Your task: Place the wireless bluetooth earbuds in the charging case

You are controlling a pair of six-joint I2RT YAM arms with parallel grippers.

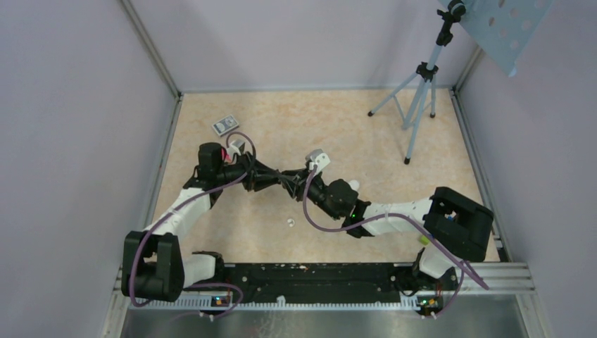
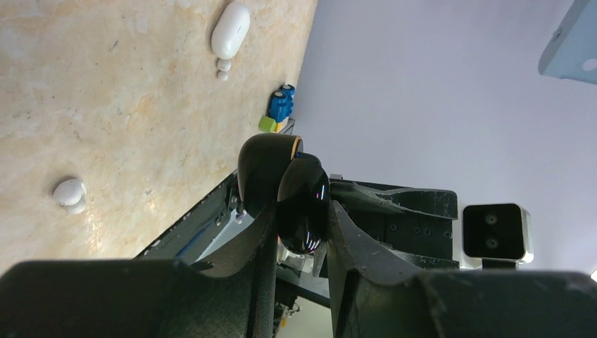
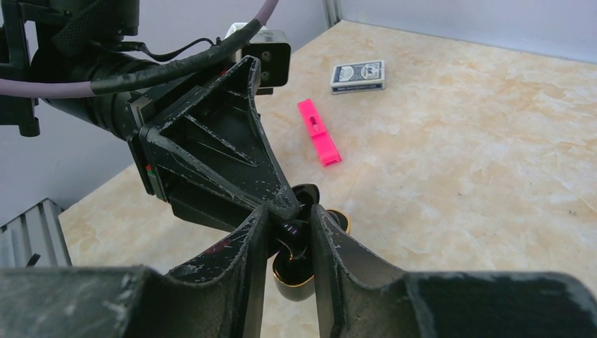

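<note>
A black charging case point(image 2: 304, 211) with gold-edged rims is off the table, its two halves swung apart. My left gripper is shut on it. From the right wrist view, one gold-rimmed half point(image 3: 294, 282) hangs below the left gripper's fingertips and the other point(image 3: 341, 220) shows to the right. Close against the case, my right gripper has its fingers part open, with dark, glossy parts showing in the gap. Whether its fingers touch the case, or a black earbud sits among those parts, cannot be made out. In the top view both grippers meet mid-table and hide the case.
On the table are a white rounded case point(image 2: 231, 30), small white round pieces point(image 2: 223, 65), another white piece point(image 2: 69, 193), a card box point(image 3: 357, 76) and a pink clip point(image 3: 319, 134). A tripod point(image 1: 421, 91) stands back right. Table space behind the grippers is clear.
</note>
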